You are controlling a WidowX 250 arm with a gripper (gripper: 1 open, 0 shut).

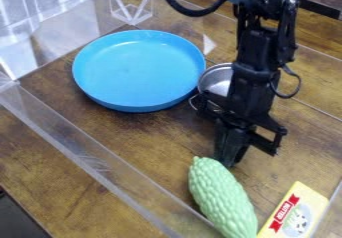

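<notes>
My black gripper (230,154) is low over the wooden table, shut, its tips just behind a green bumpy gourd-like vegetable (222,200) in the front middle. Nothing shows between the fingers. A metal bowl (214,80) stands behind the gripper and is partly hidden by it.
A blue plate (134,67) lies at the back left. A yellow box (297,213) lies at the front right. Clear plastic edges run along the left. The table (100,142) is otherwise bare at centre left and at right.
</notes>
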